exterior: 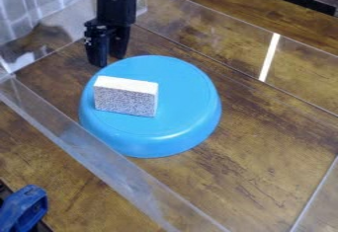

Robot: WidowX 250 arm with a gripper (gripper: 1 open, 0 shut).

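A round blue plastic basin (179,127), bottom up, rests on the wooden floor of a clear-walled enclosure. On it, toward its left side, sits a white speckled block (126,96). My black gripper (103,48) hangs low behind the basin at its back left, apart from the block; whether it is open or shut is unclear.
Transparent walls edge the wooden surface (264,127), with bare room to the right of the basin. A blue object (20,208) lies outside the wall at the lower left. A white strip (270,56) shows at the back right.
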